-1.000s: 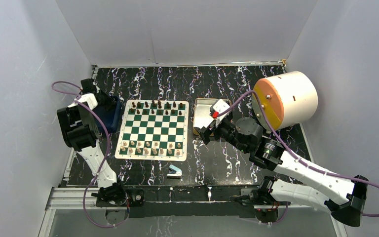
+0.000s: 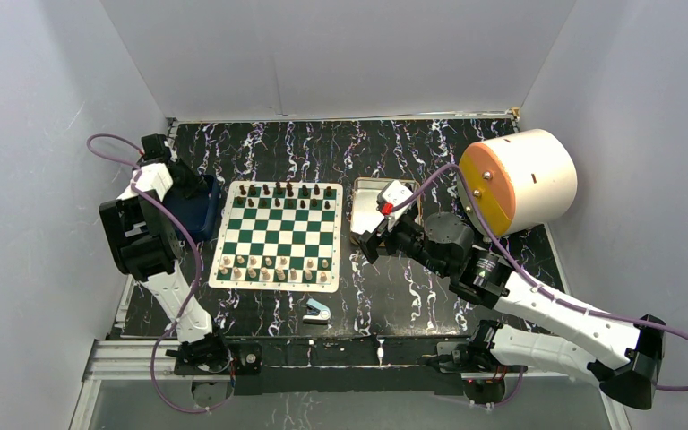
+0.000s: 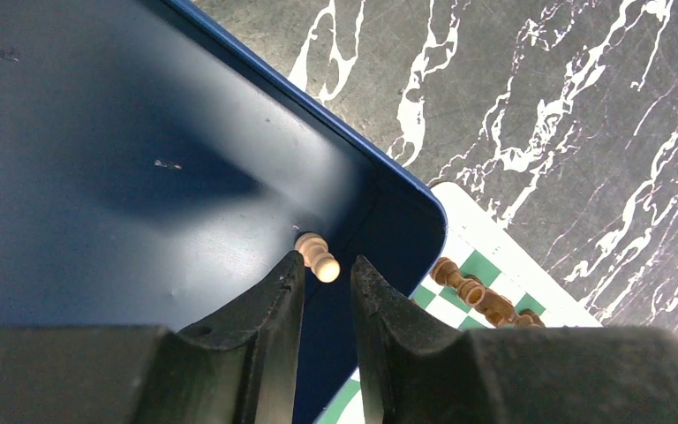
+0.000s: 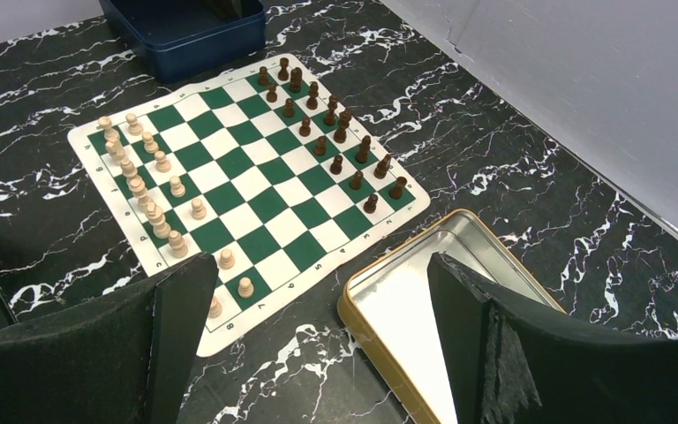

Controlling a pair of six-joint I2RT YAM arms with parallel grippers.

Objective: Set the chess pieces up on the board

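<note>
A light-coloured pawn [image 3: 319,257] lies in the dark blue bin [image 3: 388,172], near one corner. Over it, my left gripper is part open, the pawn showing in the gap between its fingertips; whether they touch it is unclear. On the green and white chessboard [image 2: 278,233], dark pieces [image 2: 290,191] stand in two rows along the far side. Light pieces [image 4: 141,194] line the near side, with one bare square in their front row. My right gripper is wide open and empty, hanging near the metal tray.
The gold-rimmed tray [image 4: 366,327] right of the board looks empty. A small blue and white stapler-like object [image 2: 316,311] lies in front of the board. A large cream and orange cylinder [image 2: 520,179] stands at the right. Marble tabletop is clear behind the board.
My left arm has shifted slightly left and toward the far side, its gripper staying over the blue bin. The right arm and the board's pieces look almost unchanged.
</note>
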